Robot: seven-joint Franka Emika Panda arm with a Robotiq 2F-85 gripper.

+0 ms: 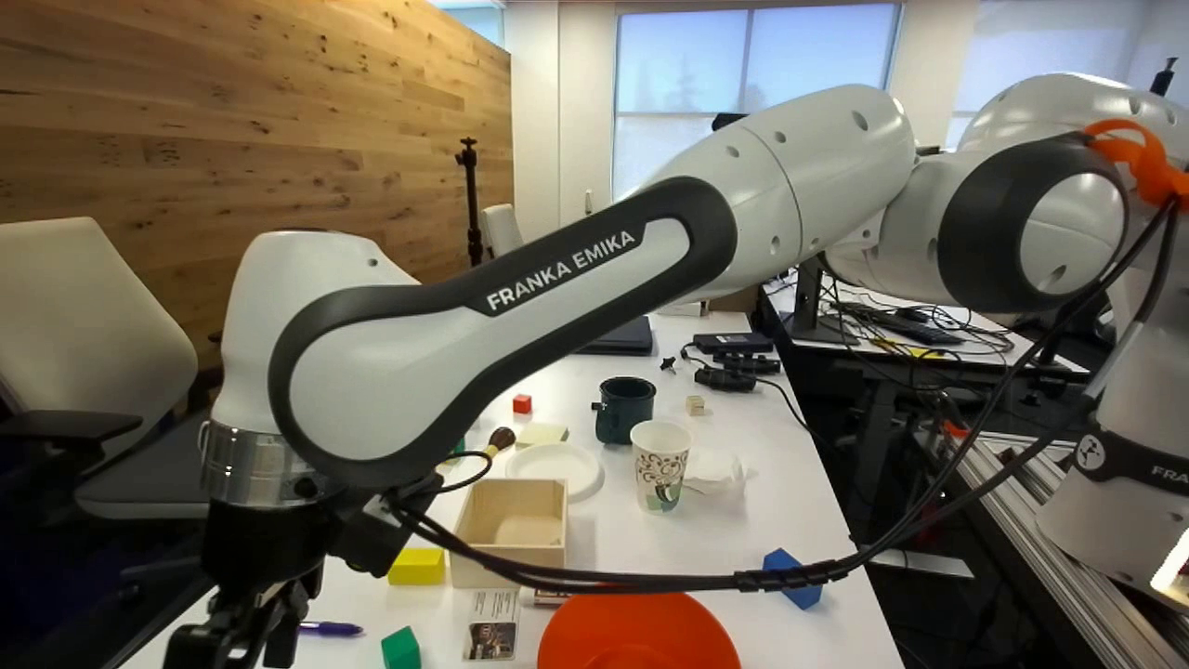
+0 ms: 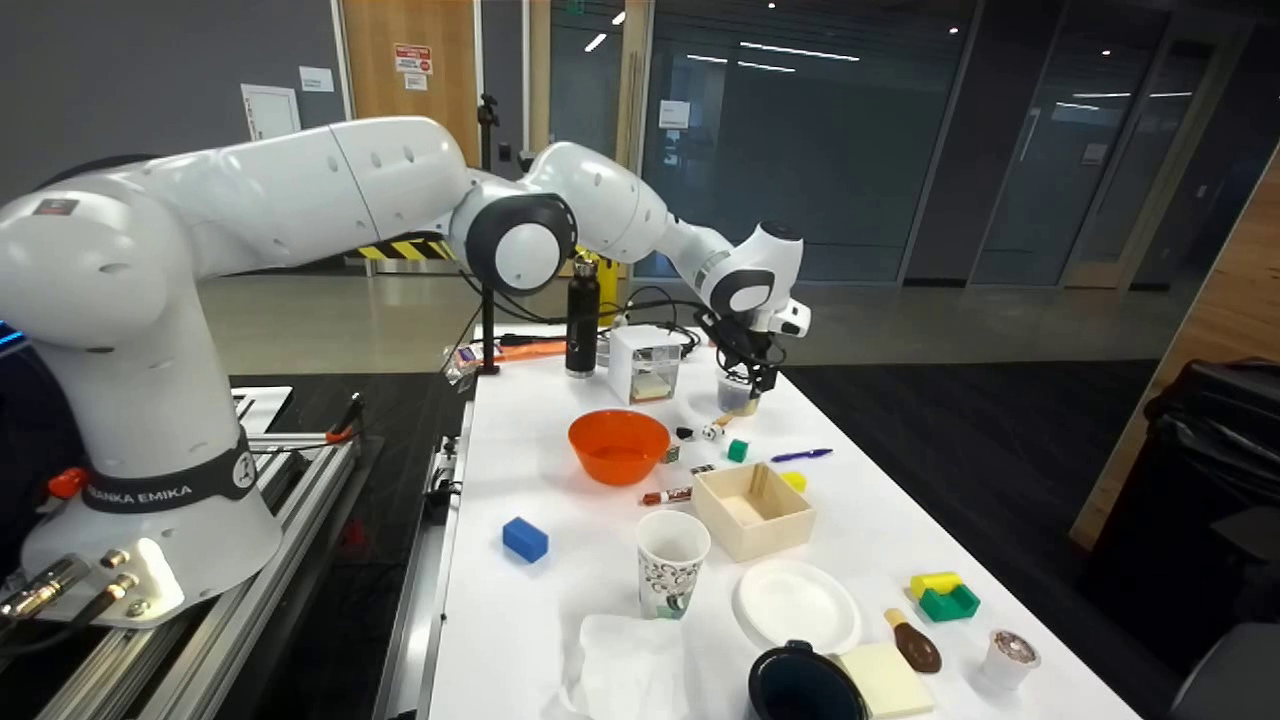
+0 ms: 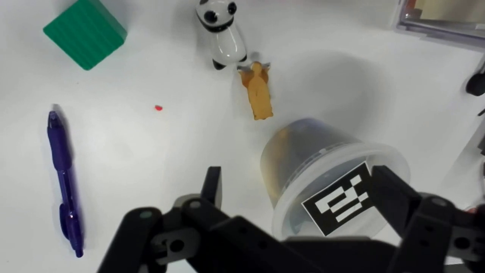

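Note:
My gripper is open and points down over the table, its two black fingers spread wide. Between and beyond them in the wrist view is a translucent plastic tub with a black-and-white marker on its top. The right finger overlaps the tub's edge in that view; I cannot tell whether they touch. Just past the tub lie a small orange animal figure and a panda figure. A green block and a purple pen are off to the left.
Across the table stand an orange bowl, a wooden box, a patterned paper cup, a white plate and a blue block. A clear-fronted white box and a black bottle rise near the tub.

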